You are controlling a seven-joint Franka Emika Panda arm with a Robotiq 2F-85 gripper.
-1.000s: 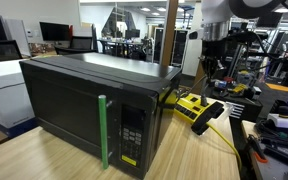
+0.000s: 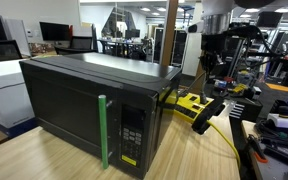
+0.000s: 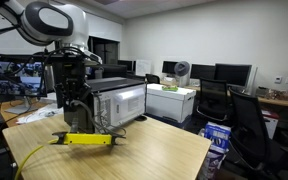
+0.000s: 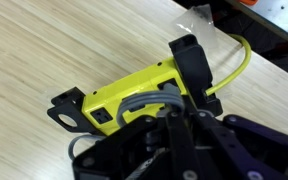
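A yellow power strip (image 4: pixel 134 93) with black ends hangs from my gripper just above the wooden table, crossing the wrist view diagonally. In the second exterior view the same strip (image 3: pixel 88 138) hangs in front of the microwave. My gripper is low over the middle of the strip and shut on a grey cord (image 4: pixel 152 98), which loops across the strip there. The fingers hide the cord's end, so whether it touches a socket cannot be told. The black microwave (image 2: pixel 89 105) stands on the table, a green bar (image 2: pixel 103 130) upright on its front.
A yellow cable (image 4: pixel 241 65) runs off from one end of the strip. Beside it lies a clear plastic piece (image 4: pixel 206 35). The wooden table (image 3: pixel 164 145) is bare to the right of the microwave in the second exterior view.
The near black end of the power strip has turned and shifted slightly over the last second. My arm is nearly in the same place, and the microwave has not moved.
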